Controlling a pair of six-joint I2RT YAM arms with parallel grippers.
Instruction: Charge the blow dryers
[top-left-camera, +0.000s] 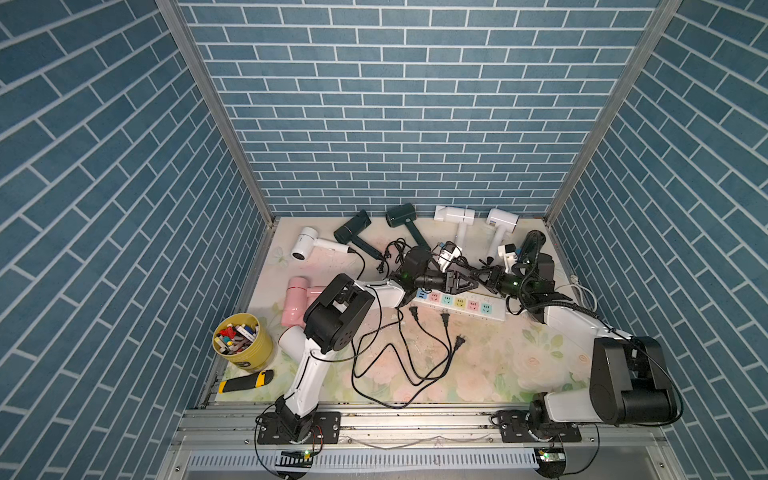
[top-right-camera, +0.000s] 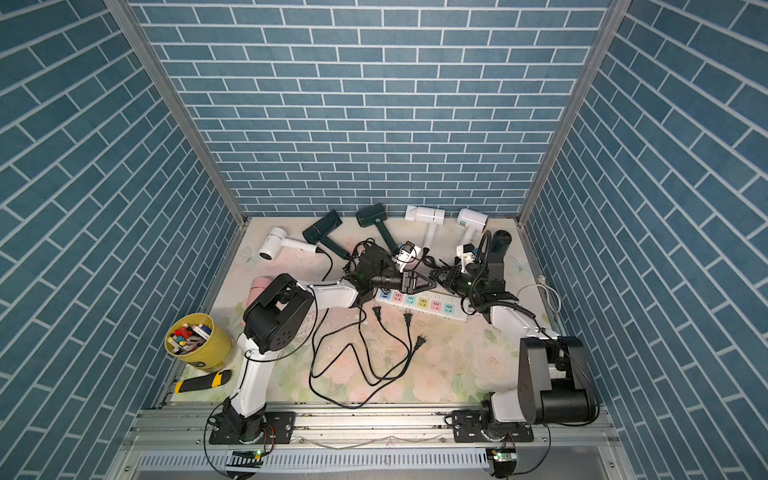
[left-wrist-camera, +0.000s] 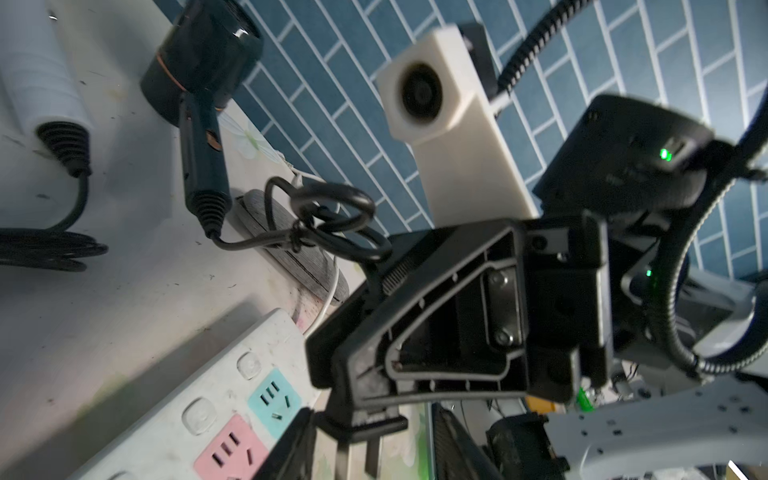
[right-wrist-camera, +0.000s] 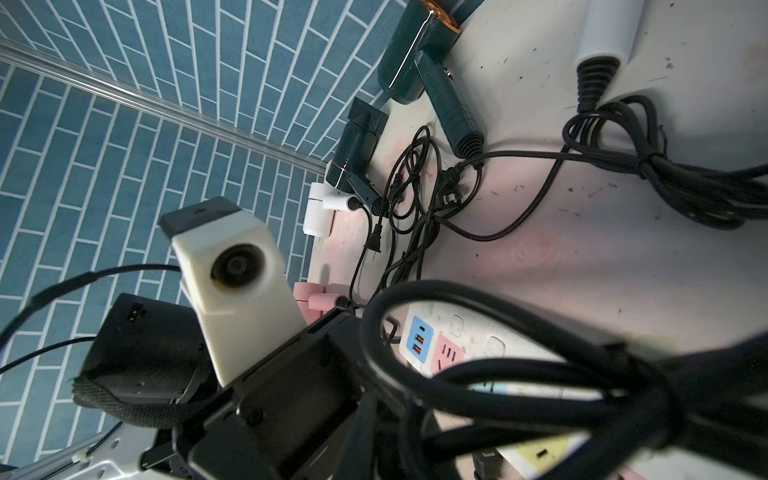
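Observation:
Both grippers meet above the power strip (top-left-camera: 496, 313), in the middle of the table. My right gripper (top-left-camera: 489, 280) is shut on the black plug of a coiled cable, which looms large in the right wrist view. My left gripper (top-left-camera: 462, 281) is part open beside it, partly hidden in the wrist views; what lies between its fingers is unclear. Blow dryers stand along the back: green ones (top-left-camera: 352, 229) (top-left-camera: 400, 217), white ones (top-left-camera: 453, 214) (top-left-camera: 502, 221) (top-left-camera: 305, 244). A pink dryer (top-left-camera: 294, 300) lies at left. Three black plugs (top-left-camera: 445, 316) lie on loose cords in front of the strip.
A yellow bucket (top-left-camera: 248, 352) of small items and a black-yellow tool (top-left-camera: 244, 382) stand at front left. A white cable (top-right-camera: 548, 296) lies at the right edge. Free table space is at front right.

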